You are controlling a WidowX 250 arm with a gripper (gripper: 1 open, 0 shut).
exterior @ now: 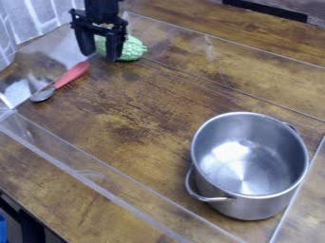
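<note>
The black gripper [99,43] is at the top left, above and against a pale green vegetable-like object [132,49], partly hiding it; whether its fingers hold that object cannot be told. A spoon with a red handle [71,75] lies on the left of the wooden table, its metal bowl toward the front left. A steel pot [248,171] with side handles stands empty at the lower right.
The middle and upper right of the wooden table [191,85] are clear. A patterned cloth or wall is at the far left, and clear strips or panels run along the table's edges.
</note>
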